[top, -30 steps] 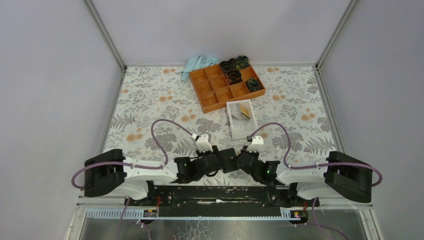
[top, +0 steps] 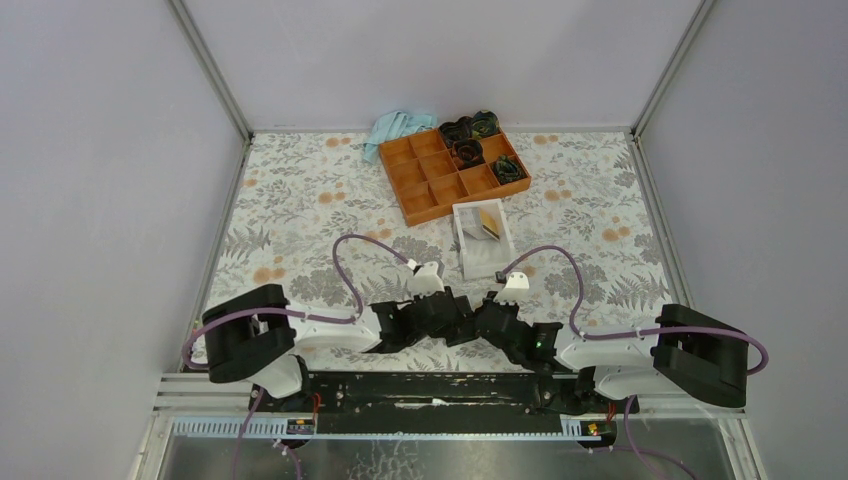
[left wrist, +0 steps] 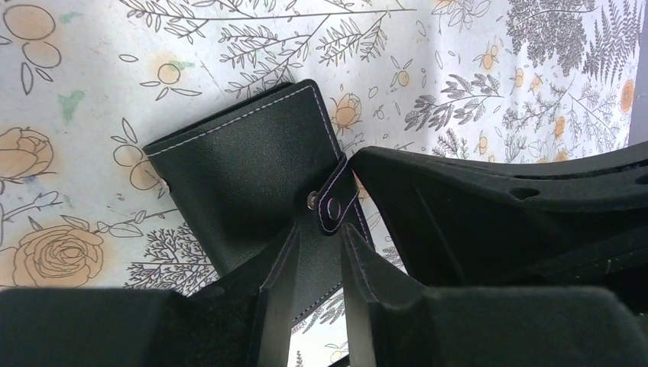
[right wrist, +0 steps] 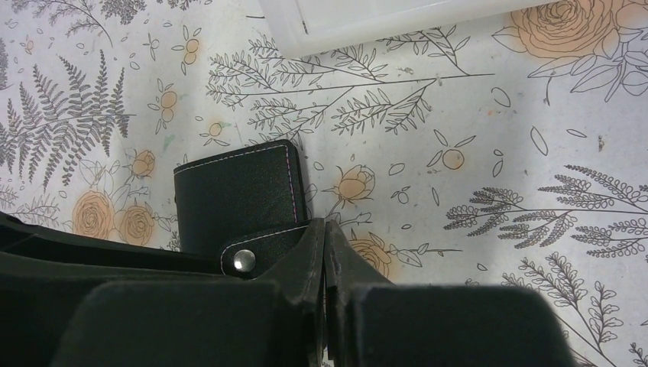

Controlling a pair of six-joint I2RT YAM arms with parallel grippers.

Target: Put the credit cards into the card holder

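The black card holder (left wrist: 237, 176) lies closed on the patterned cloth between my grippers. Its strap (left wrist: 337, 195), with a metal snap, is partly lifted in the left wrist view. My left gripper is part open just over the holder, its tips pointing at the loose strap; nothing shows between them. At the holder's right edge, my right gripper is shut, with its tips against the strap's side; whether a thin edge is pinched there is unclear. A yellowish card-like piece (top: 489, 224) sits in the white tray (top: 485, 269).
Beyond the white tray stands an orange compartment box (top: 421, 216) holding several dark coiled items (top: 467, 153). A light-blue cloth (top: 395, 127) lies at its left. The table is clear on both sides. My two grippers are very close together.
My left arm has moved right, bringing its gripper over the card holder and close to the right one. The right arm, tray and box have stayed put.
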